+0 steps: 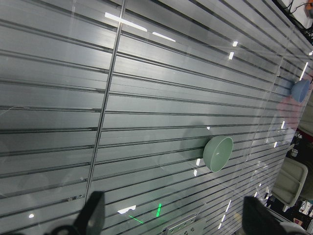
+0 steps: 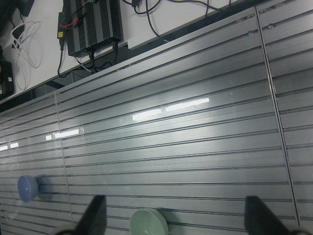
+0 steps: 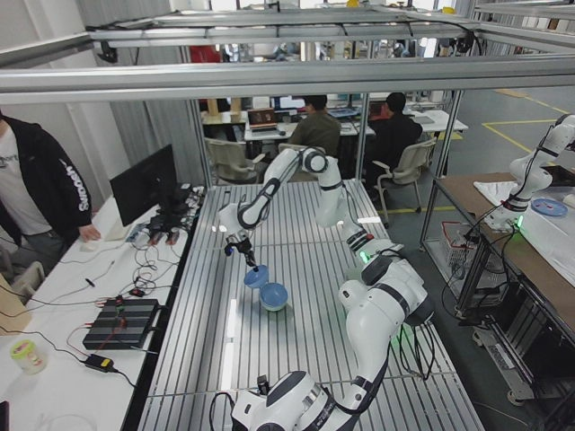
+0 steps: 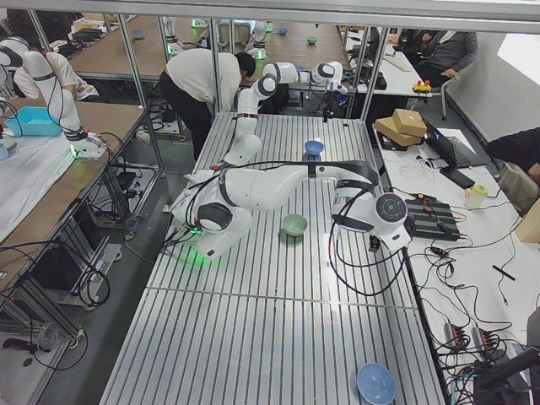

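In the camera left view, two blue bowls (image 3: 273, 297) sit close together; the far arm's gripper (image 3: 251, 262) is at the upper-left one, its grip unclear. In the camera right view, a green bowl (image 4: 294, 224) stands mid-table, with blue bowls (image 4: 376, 386) at the near right and far end. My left gripper is open above the table, empty between its fingers; the left wrist view shows a green bowl (image 1: 218, 153) and a blue bowl (image 1: 299, 91). My right gripper is open too, with a green bowl (image 2: 146, 223) below and a blue bowl (image 2: 28, 188) farther off.
A side desk (image 3: 72, 377) with monitor, black power boxes and cables runs along the slatted table (image 3: 207, 341). A metal frame surrounds the table. People are at neighbouring desks. Much of the slatted surface is clear.
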